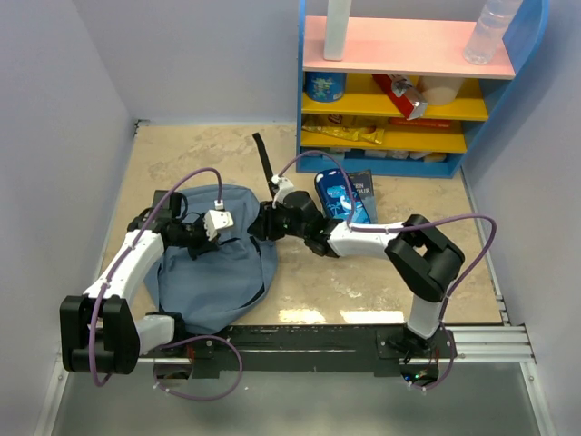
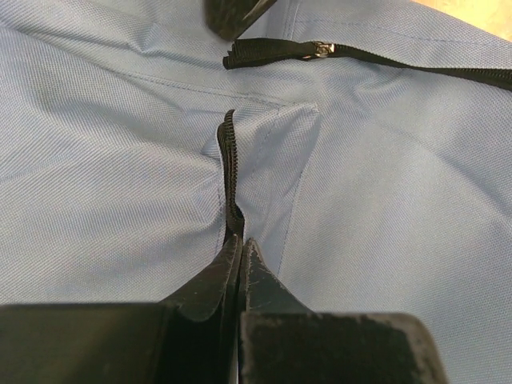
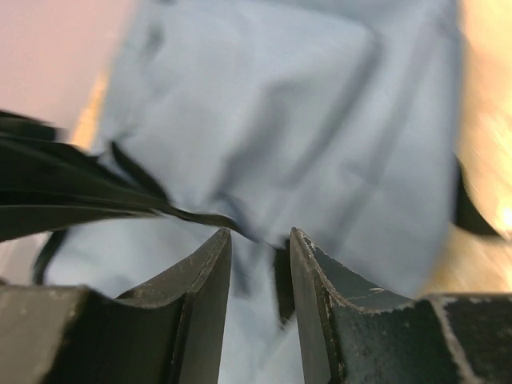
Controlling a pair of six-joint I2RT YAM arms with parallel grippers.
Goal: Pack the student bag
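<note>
The blue-grey bag lies flat on the left of the table, filling the left wrist view with a black zipper and a second zipper. My left gripper is shut at the lower end of the upright zipper; whether anything thin is between its tips is hard to tell. My right gripper is open over the bag's right part, with nothing held; that view is blurred beyond the fingers. A black strap sticks out behind the bag.
A blue pencil case and a dark book lie right of the bag. A shelf unit with bottles and packages stands at the back. The front right of the table is clear.
</note>
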